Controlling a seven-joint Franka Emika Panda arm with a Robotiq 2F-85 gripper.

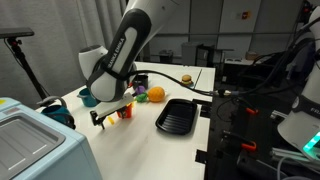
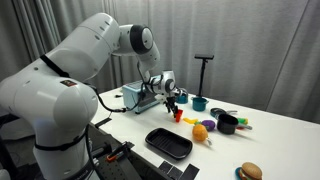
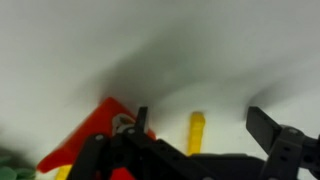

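Observation:
My gripper (image 1: 112,114) points down low over the white table, its fingers apart. In the wrist view, a small yellow piece (image 3: 196,132) shows in the gap between the dark fingers, and neither finger appears to touch it. Right beside the left finger in that view is a red object (image 3: 95,125) with a pale marking. From exterior view 1 the red object (image 1: 126,113) stands by the gripper's right finger. Exterior view 2 shows the red object (image 2: 178,116) next to the hand, while the yellow piece is hard to make out there.
A black tray (image 1: 178,118) lies to the right, with an orange pumpkin-like item (image 1: 156,94) behind it. Farther off are a toy burger (image 2: 250,171), a dark pot (image 2: 228,124) and a teal pot (image 2: 199,103). A pale box (image 1: 45,145) occupies the near left. The front table is otherwise bare.

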